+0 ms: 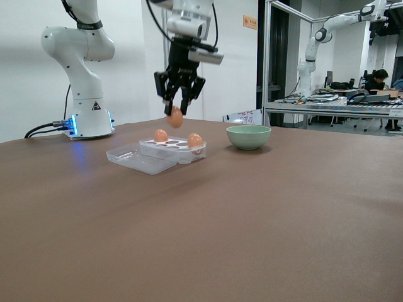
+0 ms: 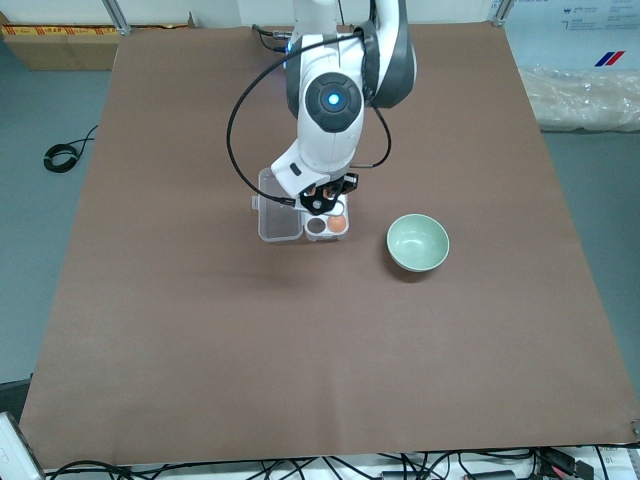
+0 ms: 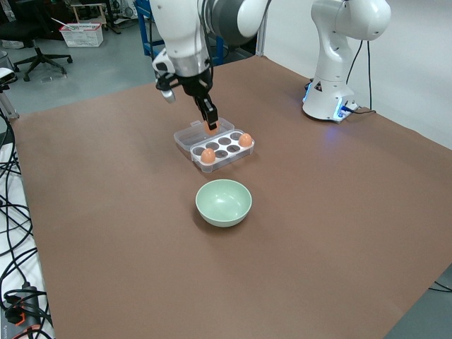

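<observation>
My gripper is shut on an egg, held just above an egg carton with its clear lid folded open. In the carton sit two more eggs, one at the right in the top view and another behind. In the left view my wrist hides much of the carton. A pale green bowl stands empty on the table, to the carton's right in the left view and nearer in the right view.
The brown table is mostly bare around the carton and bowl. My own white arm stands at the table's edge, with cables at its base. Cables and equipment lie along the other edge.
</observation>
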